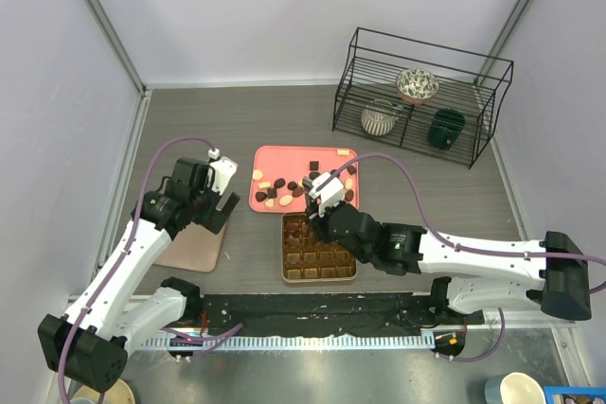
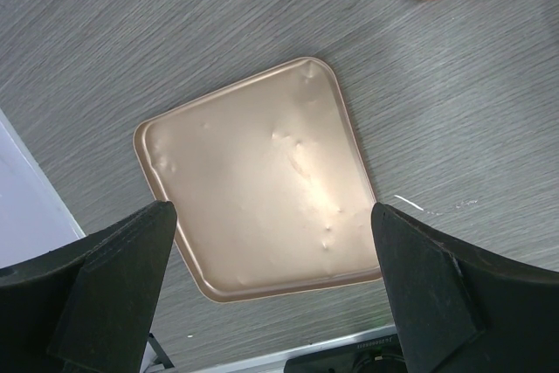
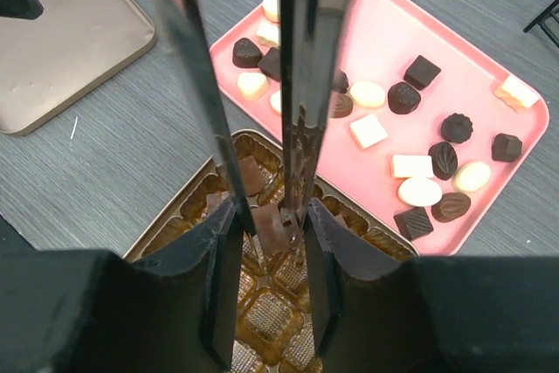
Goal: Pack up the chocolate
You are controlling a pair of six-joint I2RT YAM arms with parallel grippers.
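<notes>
A pink tray (image 1: 270,158) holds scattered dark and white chocolates. In front of it is a gold box with square compartments (image 1: 317,262), a few chocolates in its back cells. My right gripper is down over the box's back part, fingers part open around a pair of dark tongs. My left gripper (image 1: 223,207) stands open and empty over a beige lid (image 2: 253,172) on the left.
A black wire rack (image 1: 426,120) with bowls and a green cup stands at the back right. The table behind the left arm is clear.
</notes>
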